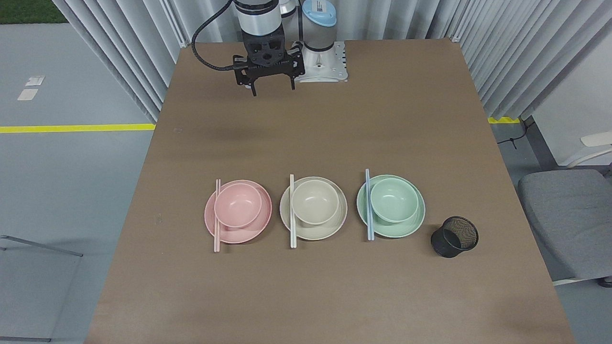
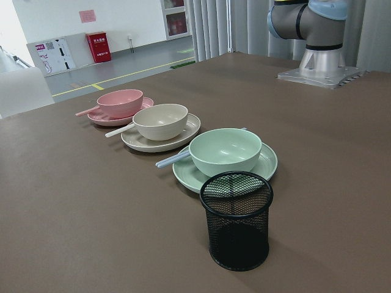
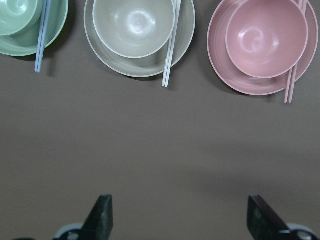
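My gripper hangs over the back of the table, open and empty, its two fingers wide apart at the bottom of the wrist view. In front of it stand three place settings in a row: a pink bowl on a pink plate with pink chopsticks, a cream bowl on a cream plate with white chopsticks, and a mint bowl on a mint plate with light blue chopsticks. Each chopstick pair lies along one side of its plate.
A black mesh pen cup stands right of the mint setting in the front view, empty. The brown table is clear between the arm and the settings and along the front. A grey chair is beside the table.
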